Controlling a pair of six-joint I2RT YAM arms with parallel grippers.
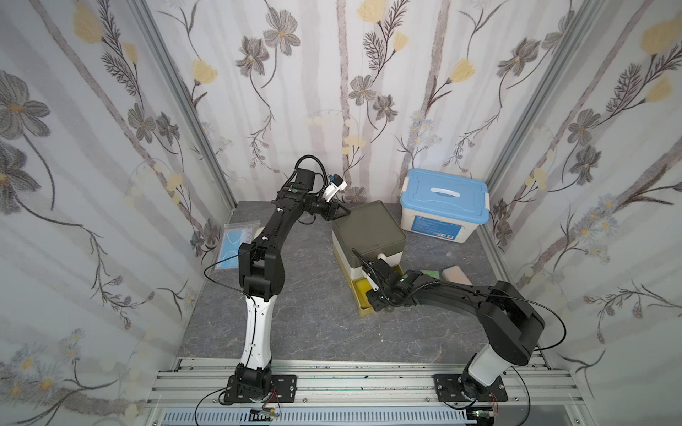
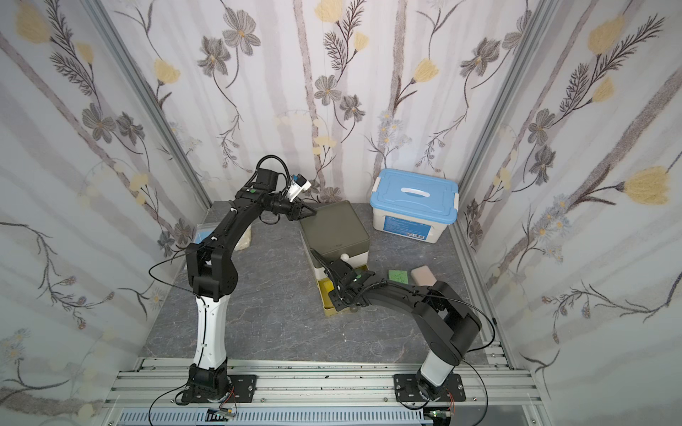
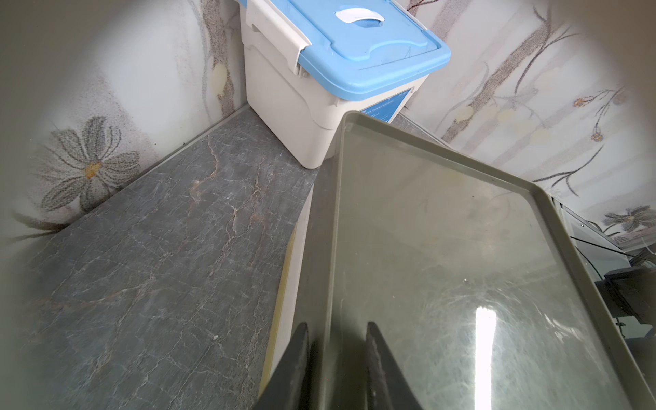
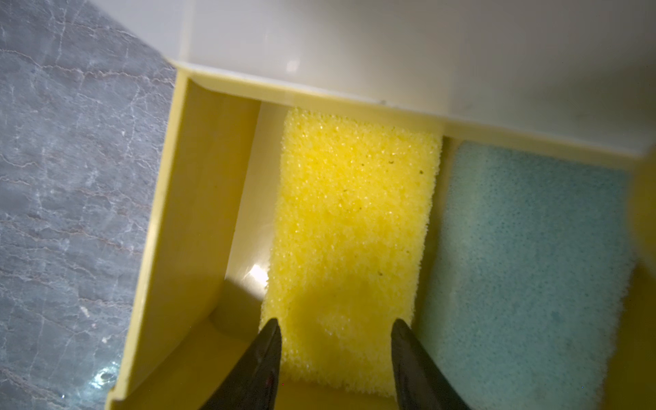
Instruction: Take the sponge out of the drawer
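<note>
In the right wrist view, a yellow sponge lies flat in the pulled-out yellow drawer. A blue-green sponge is beside it in the same drawer. My right gripper is open over the near end of the yellow sponge, one finger toward each long side. How deep its tips reach is hard to tell. The drawer belongs to a small cabinet with a grey-green top. At the cabinet's far left edge, my left gripper is shut on the rim of that top, one finger on either side.
A white bin with a blue lid stands behind the cabinet to the right. Right of the drawer, a green sponge and a pink sponge rest on the table. The front tabletop is clear, and a light-blue packet lies at the left edge.
</note>
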